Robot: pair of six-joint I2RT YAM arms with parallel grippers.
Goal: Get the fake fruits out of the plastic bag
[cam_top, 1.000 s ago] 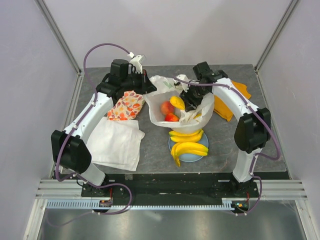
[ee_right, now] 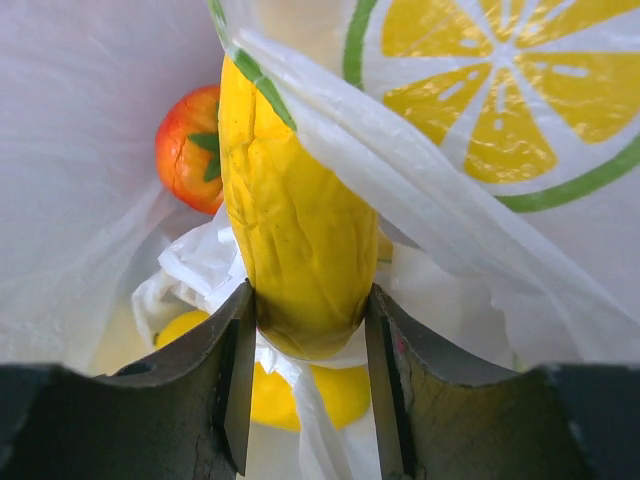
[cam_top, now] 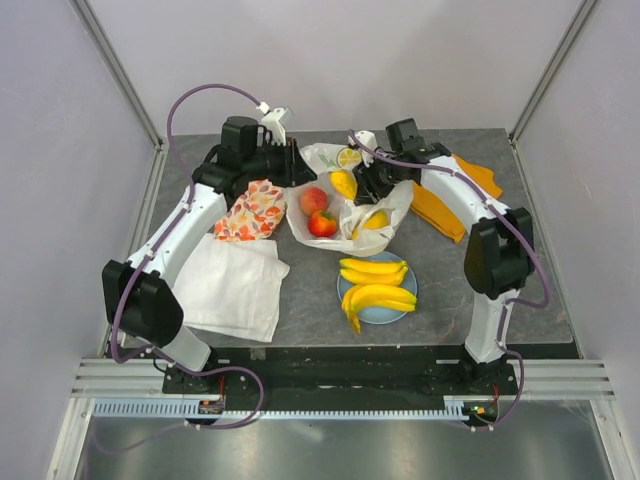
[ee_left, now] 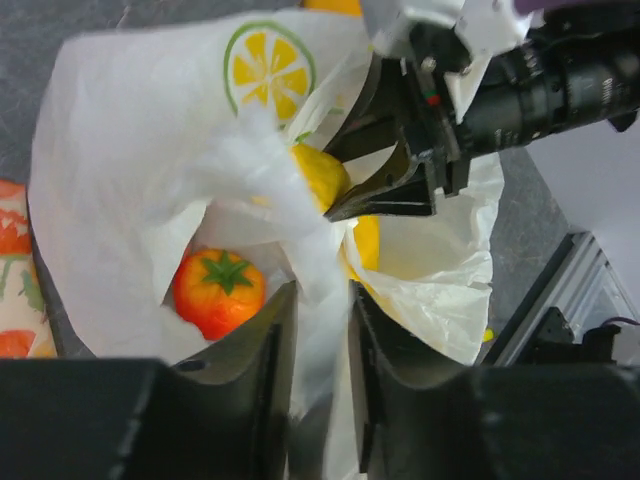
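The white plastic bag (cam_top: 398, 208) is spread open between both arms, a lemon-slice print on its side. Inside it lie a peach (cam_top: 313, 200), a red tomato-like fruit (cam_top: 322, 224) and a yellow fruit (cam_top: 376, 220), partly covered by crumpled plastic. My right gripper is shut on the end of another yellow fruit (ee_right: 295, 215), still within the bag's mouth; plastic drapes across its side. At the bag's left rim, my left gripper is partly open, with white plastic showing between and beyond its fingers.
Below the bag, several bananas (cam_top: 378, 296) rest on a blue plate (cam_top: 380, 316). A white cloth (cam_top: 230, 290) lies at left, a fruit-patterned cloth (cam_top: 252, 212) above it. An orange cloth (cam_top: 436, 212) is under the right arm. Bare table lies right of the plate.
Since about a second ago, the bag and its fruit have shifted left, with the right gripper and its yellow fruit. My left gripper's fingers, together before, have come apart at the rim.
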